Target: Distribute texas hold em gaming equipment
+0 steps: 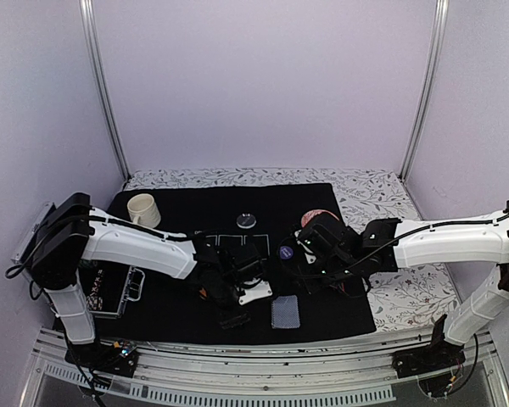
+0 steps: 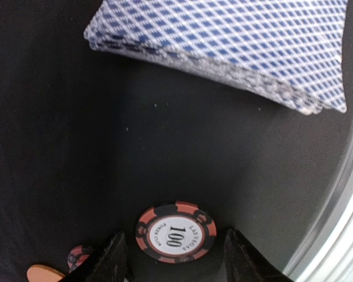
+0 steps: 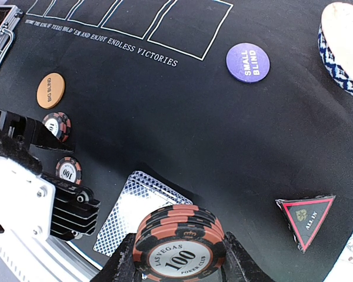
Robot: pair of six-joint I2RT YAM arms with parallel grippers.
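My left gripper is low over a single 100 chip [image 2: 174, 232], its fingers open on either side of it. A second chip stack [image 2: 82, 255] and the orange big blind disc [image 3: 50, 90] lie close by. My right gripper is shut on a stack of 100 chips [image 3: 179, 241], held above the card deck [image 3: 123, 217]. The purple small blind disc [image 3: 247, 61] and triangular all-in marker [image 3: 305, 217] lie on the black mat.
A white mug [image 1: 143, 210] stands at back left, a metal case [image 1: 110, 297] at left. A patterned bowl [image 3: 341, 47] is near the right arm. The mat's front edge borders a metal rail.
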